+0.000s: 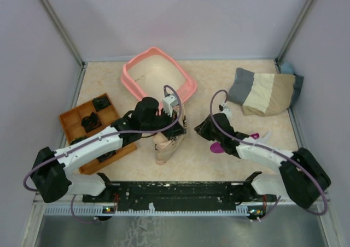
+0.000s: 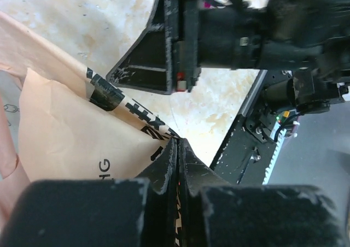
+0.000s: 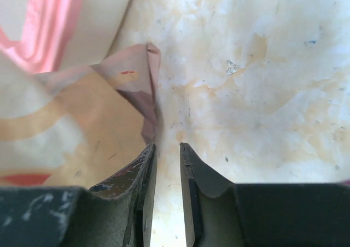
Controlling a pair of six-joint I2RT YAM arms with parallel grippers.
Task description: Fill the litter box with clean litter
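Observation:
A crinkled paper litter bag [image 1: 167,148] stands in front of the pink litter box [image 1: 147,66]. My left gripper is shut at the bag's printed top edge [image 2: 139,113]; the thin paper appears pinched between its fingers. My right gripper [image 1: 202,128] hangs just right of the bag, apart from it; in the right wrist view its fingertips [image 3: 186,151] show a narrow gap, holding nothing, beside the brown paper [image 3: 98,121]. A magenta scoop [image 1: 217,147] lies partly hidden under the right arm.
A wooden tray [image 1: 76,116] with black items sits at the left. A striped cloth [image 1: 265,91] lies at the back right. The table [image 1: 224,170] is clear at the front centre right.

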